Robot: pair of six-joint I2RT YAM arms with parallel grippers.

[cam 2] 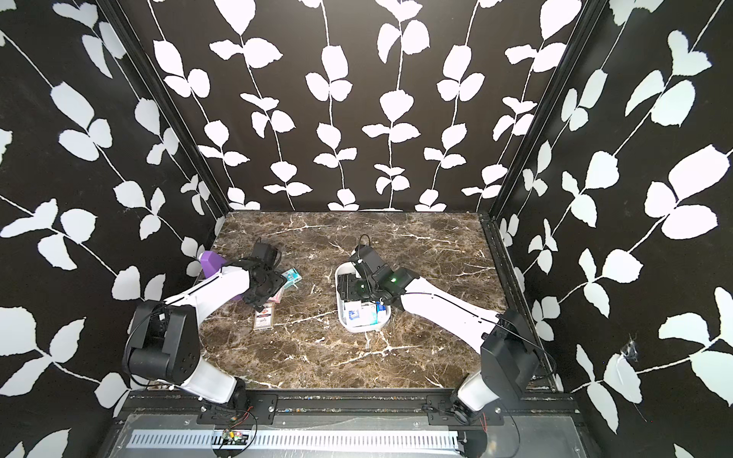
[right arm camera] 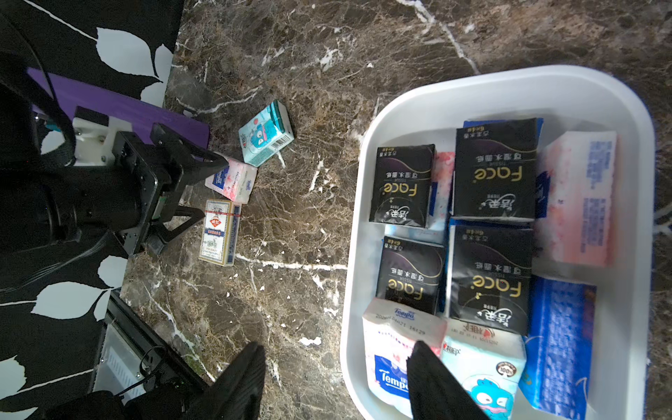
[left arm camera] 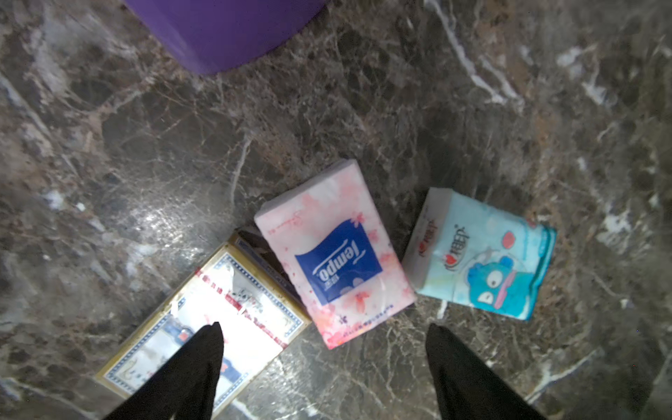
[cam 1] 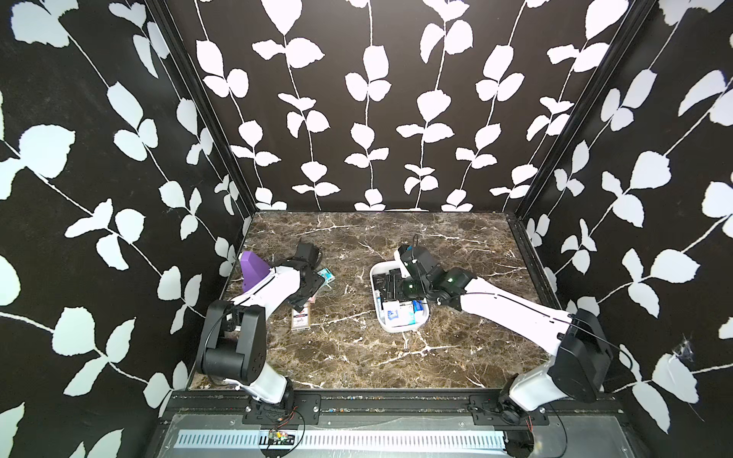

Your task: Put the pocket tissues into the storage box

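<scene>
My left gripper is open, low over three packs lying on the marble: a pink Tempo pack [left arm camera: 336, 259], a turquoise cartoon pack [left arm camera: 479, 255] to its right and a gold-edged white pack [left arm camera: 213, 315] to its left. Nothing is held between its fingers. The white storage box [right arm camera: 360, 182] holds several packs, among them black Face packs [right arm camera: 493, 171], pink and blue ones, and a Tempo pack [right arm camera: 399, 336] at its near end. My right gripper hangs open above that end of the box, with no pack visibly held.
A purple object [left arm camera: 224, 31] stands behind the packs at the left edge of the table. Patterned walls enclose the back and sides. The marble at the back, front and right is mostly clear.
</scene>
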